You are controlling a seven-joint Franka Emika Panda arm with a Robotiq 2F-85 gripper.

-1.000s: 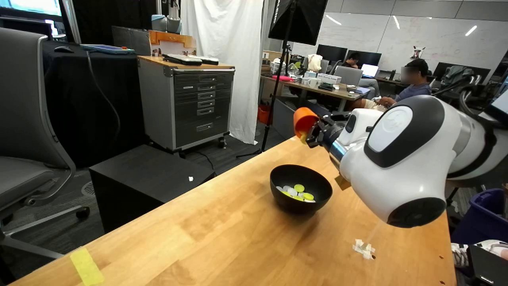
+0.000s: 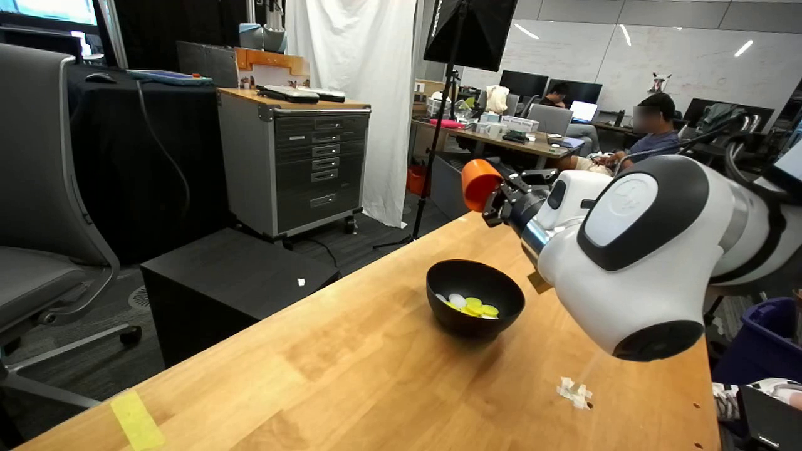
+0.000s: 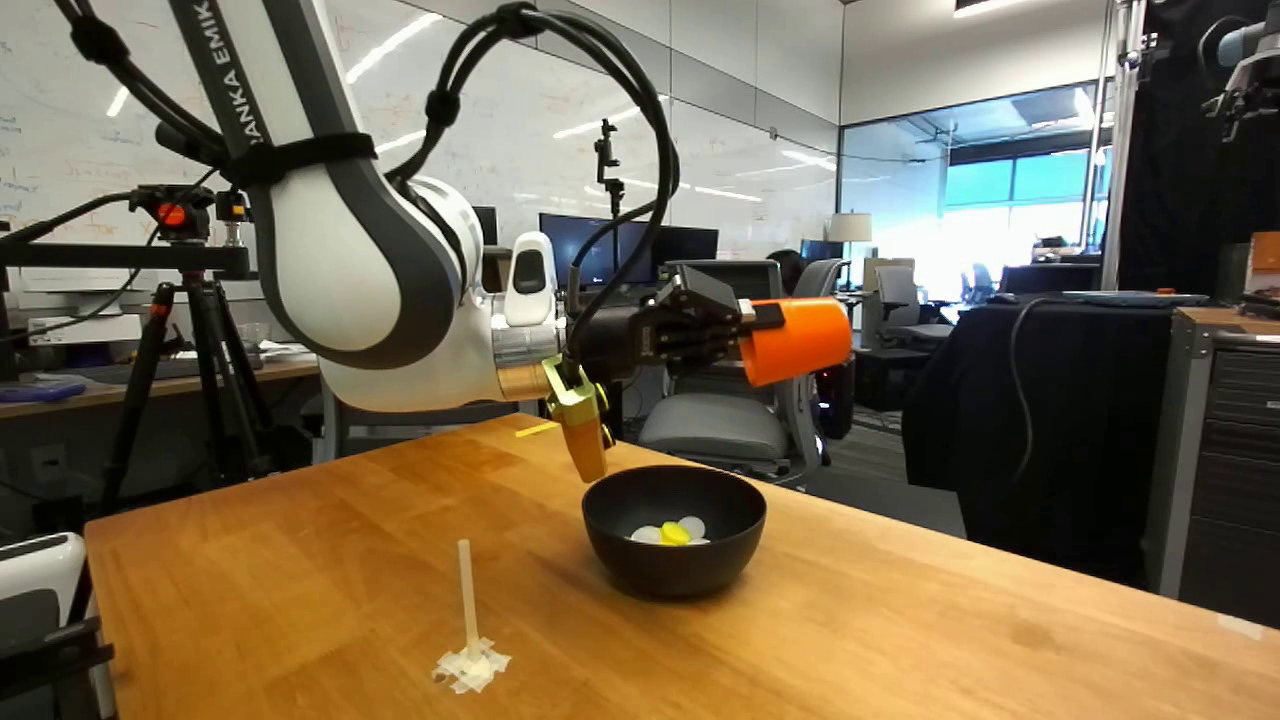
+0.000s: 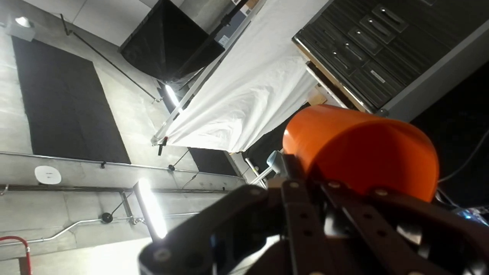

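Observation:
An orange cup point(image 2: 481, 185) is held in the air above the table's far part, with my gripper point(image 2: 492, 208) shut on its rim or wall. In exterior view 2 the cup point(image 3: 798, 341) lies on its side, its mouth tipped slightly downward. The wrist view shows part of the cup's inside point(image 4: 380, 158), with no pieces visible there; its depth is dark. Below stands a black bowl point(image 3: 674, 576) on the table. Several yellow pieces point(image 2: 475, 305) and white pieces point(image 2: 456, 300) rest at the bottom of the bowl.
A thin upright stick point(image 3: 467, 594) is taped to the wooden table point(image 2: 361, 361) near the arm. Yellow tape point(image 2: 138, 421) marks the near left corner. Between tape and bowl the tabletop is bare.
A yellow piece at the cup's mouth no longer shows there. The cup has tilted and risen slightly. Pieces in the bowl lie differently, with more yellow grouped together.

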